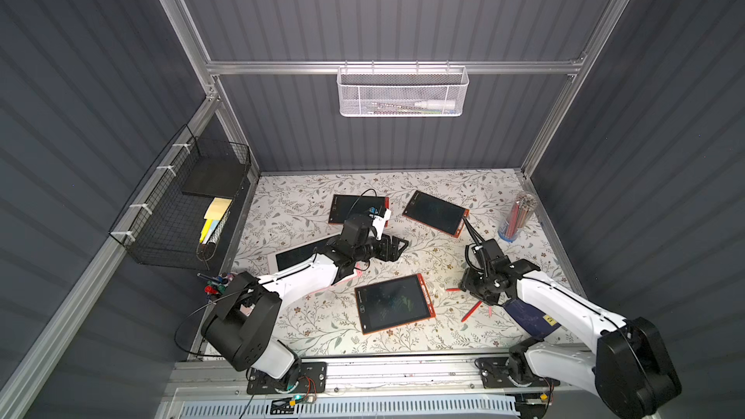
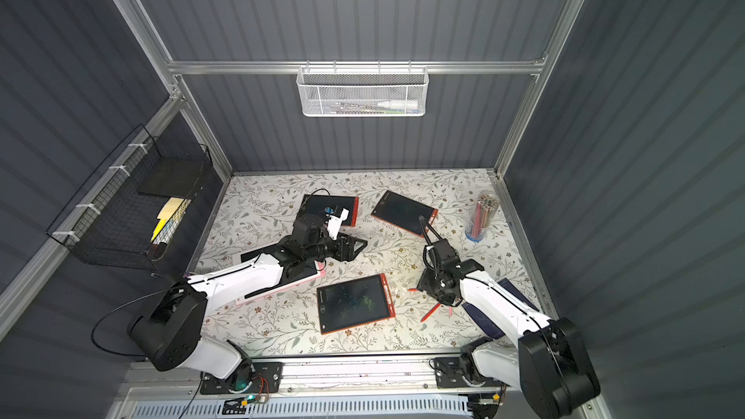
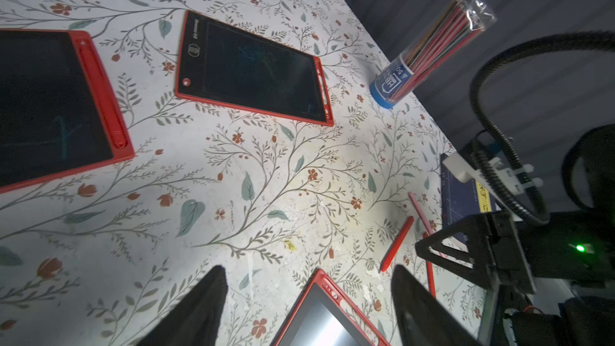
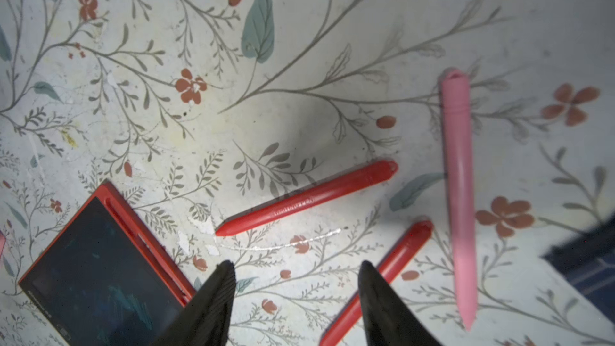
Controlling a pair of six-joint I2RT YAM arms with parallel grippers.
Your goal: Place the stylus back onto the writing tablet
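Three loose styluses lie on the right of the table: a red stylus (image 4: 306, 197), a second red one (image 4: 397, 257) and a pink stylus (image 4: 458, 194). My right gripper (image 1: 475, 285) hangs open above them, nothing between its fingers. My left gripper (image 1: 395, 248) is raised over the table centre, its fingers apart and empty. Red-framed writing tablets lie at front centre (image 1: 392, 302), back middle (image 1: 434, 212) and back left (image 3: 39, 105), the last with a stylus in its holder. A pink-framed tablet (image 1: 298, 256) is partly hidden under the left arm.
A cup of pencils (image 1: 516, 217) stands back right, a navy pad (image 1: 535, 318) front right. A black basket (image 1: 163, 225) hangs on the left wall, a white basket (image 1: 402, 93) on the back wall. The middle has some clear tabletop.
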